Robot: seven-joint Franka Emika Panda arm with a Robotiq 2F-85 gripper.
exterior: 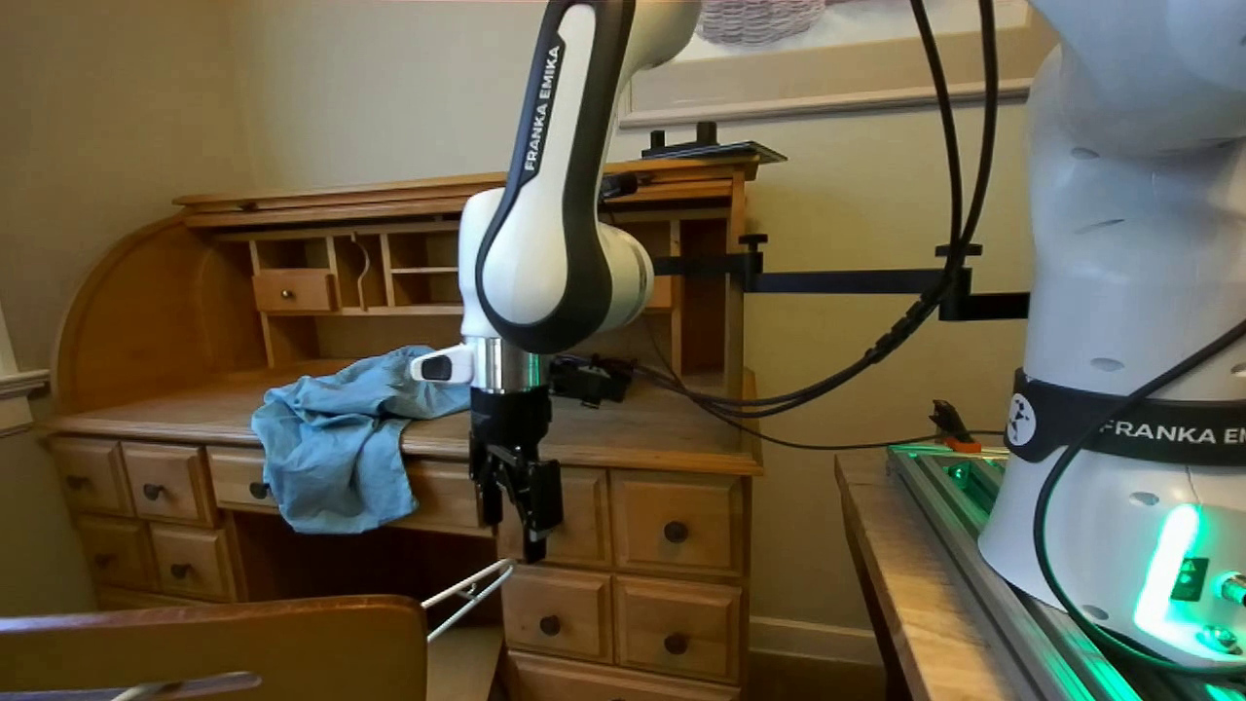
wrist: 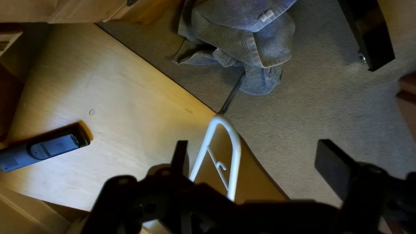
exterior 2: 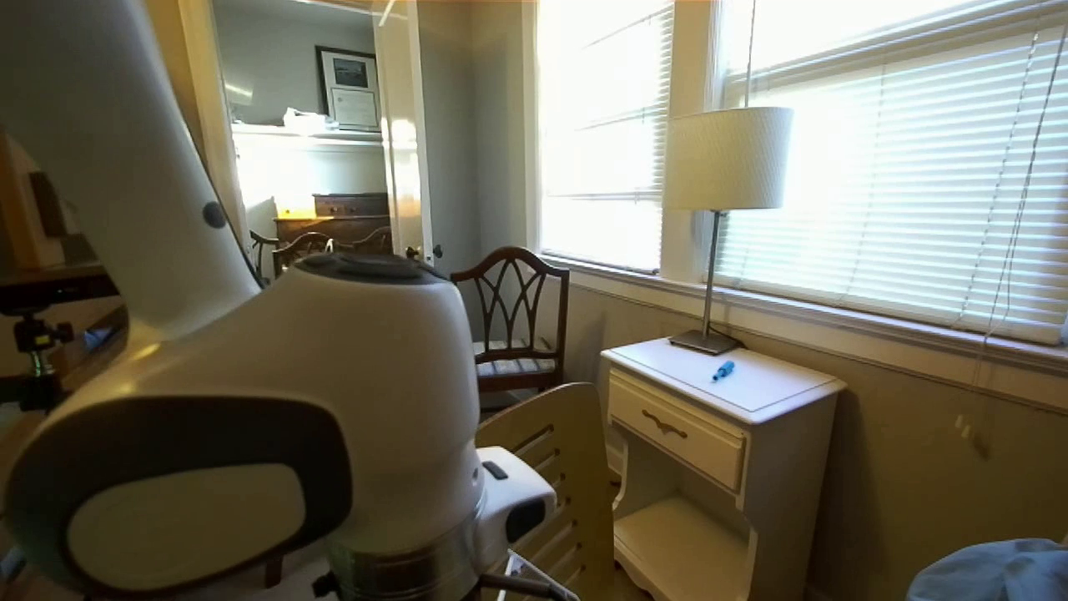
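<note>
My gripper (exterior: pixel 514 532) points downward, open and with nothing held, just above the end of a white hanger (exterior: pixel 488 574) that juts out past the wooden chair back (exterior: pixel 327 637). In the wrist view the rounded white end of the hanger (wrist: pixel 236 156) shows between my two fingers, nearer the left one; the rest of it is hidden beneath the gripper. A blue cloth (exterior: pixel 339 438) drapes over the front edge of the roll-top desk (exterior: pixel 561 438), left of my gripper.
Below lies a pale wooden surface (wrist: pixel 117 93) with a dark handheld device (wrist: pixel 43 146) on it. A greyish-blue cloth (wrist: pixel 241 39) rests on the carpet (wrist: pixel 288 117). A white nightstand (exterior 2: pixel 721 376) bears a lamp (exterior 2: pixel 731 160) and a small blue object (exterior 2: pixel 722 371).
</note>
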